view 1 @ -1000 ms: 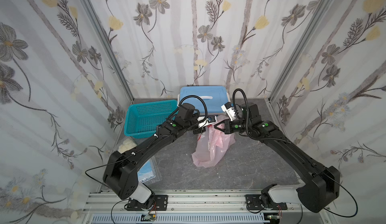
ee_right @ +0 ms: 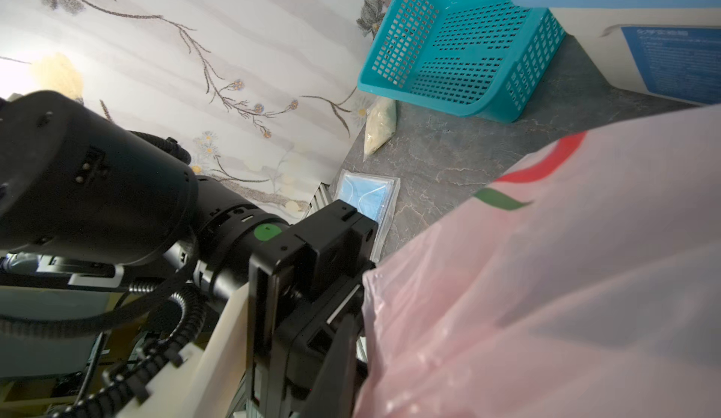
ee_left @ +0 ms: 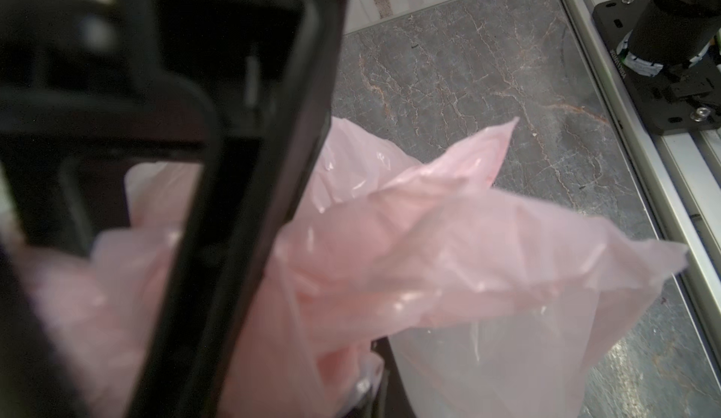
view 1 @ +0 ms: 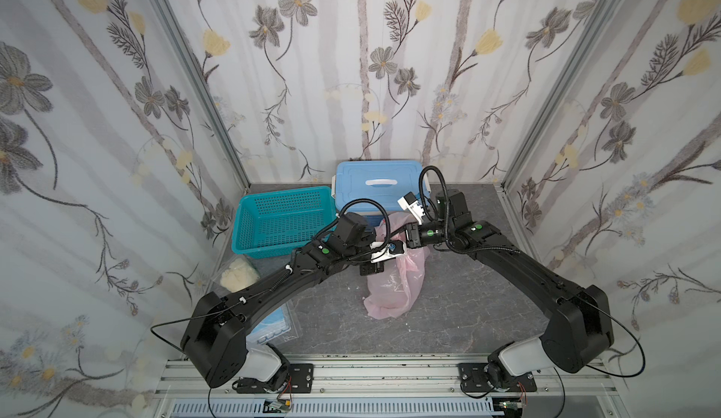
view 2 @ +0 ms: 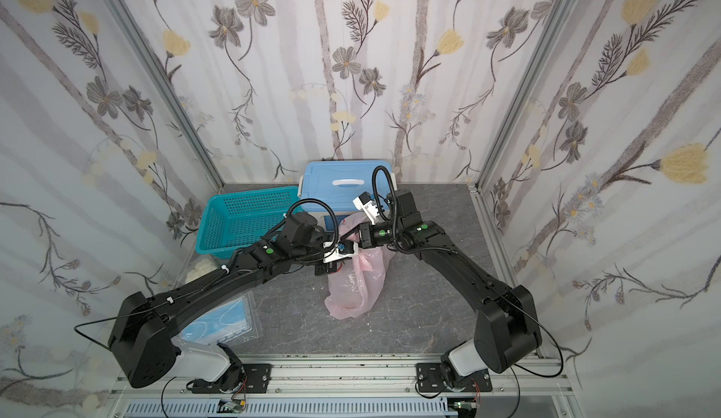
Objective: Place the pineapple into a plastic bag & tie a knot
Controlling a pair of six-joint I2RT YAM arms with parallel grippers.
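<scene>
A crumpled pink plastic bag (view 1: 398, 290) lies in the middle of the counter, filling much of both wrist views. No pineapple can be seen. My two grippers meet over the bag's upper part. My left gripper (view 1: 394, 246) comes from the left; whether its fingers are shut or hold plastic is hidden. My right gripper (view 1: 403, 234) reaches in beside it from the right, against the bag, its fingertips mostly hidden. In the left wrist view, dark gripper parts stand close over the pink folds (ee_left: 450, 252).
Behind are a teal basket (view 1: 281, 222) and a blue-lidded box (view 1: 379, 174). At the left lie a pale packet (ee_right: 379, 125) and a bag of blue masks (ee_right: 364, 192). The counter's right part is clear.
My left gripper has come down toward the front over the last second. My right gripper has moved left, closing in on it, and the bag has shifted slightly under them.
</scene>
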